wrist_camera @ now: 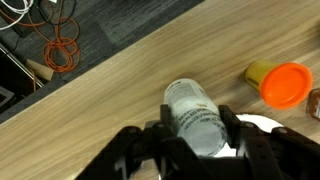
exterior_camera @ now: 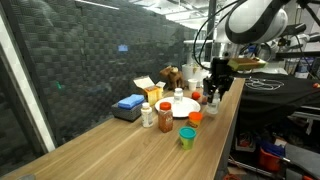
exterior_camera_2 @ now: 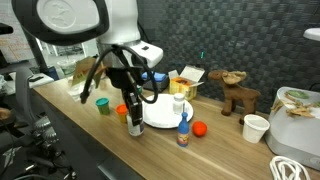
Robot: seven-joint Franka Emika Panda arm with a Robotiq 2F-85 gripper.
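Note:
A white bottle [wrist_camera: 196, 122] stands between the fingers of my gripper, which is shut on it; the wrist view looks down onto its rounded grey-white top. From the side, the bottle [exterior_camera_2: 135, 124] is roughly upright below my gripper [exterior_camera_2: 133, 102], near the table's front edge. Whether its base touches the wood cannot be told. In exterior view 1 the same bottle [exterior_camera: 213, 108] is partly covered by the gripper.
Close by are an orange cup [wrist_camera: 285, 86], a teal cup [exterior_camera: 187, 137] and a white plate [exterior_camera: 187, 104]. A blue bottle [exterior_camera_2: 183, 130], a red ball [exterior_camera_2: 199, 128] and a white cup [exterior_camera_2: 254, 128] lie farther along. Bare wood [exterior_camera_2: 215, 162] spreads beyond the blue bottle.

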